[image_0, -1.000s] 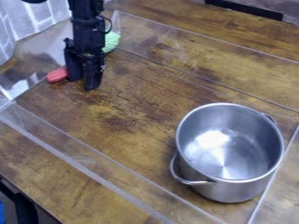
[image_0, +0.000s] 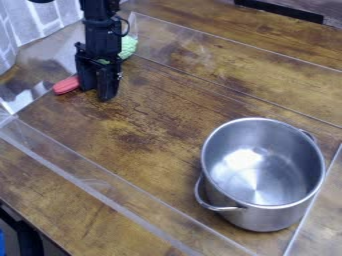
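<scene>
My gripper (image_0: 99, 80) is low at the upper left of the wooden table, beside a red object (image_0: 66, 86) lying just to its left, partly hidden by it. A light green object (image_0: 127, 46) sits behind the gripper's wrist. The dark fingers blend together, so I cannot tell how the fingers stand or whether anything is between them.
A large steel pot (image_0: 261, 175) with side handles stands at the lower right. The middle of the wooden table (image_0: 174, 110) is clear. Clear low walls run along the left and front, and near the back and right.
</scene>
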